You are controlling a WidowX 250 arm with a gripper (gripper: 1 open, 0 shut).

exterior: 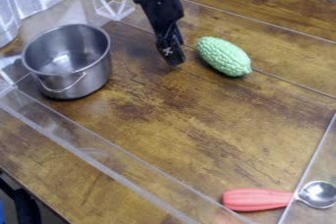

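Note:
A black robot arm reaches down from the top, its gripper (171, 53) low over the wooden table between a steel pot (69, 63) on the left and a green bumpy vegetable, like a corn cob or bitter melon (223, 57), on the right. The gripper is apart from both. Its fingers are dark and small, so whether they are open or shut is unclear.
A spoon with a red handle (257, 199) lies at the bottom right. Clear plastic walls border the work area. The middle of the table (197, 130) is bare.

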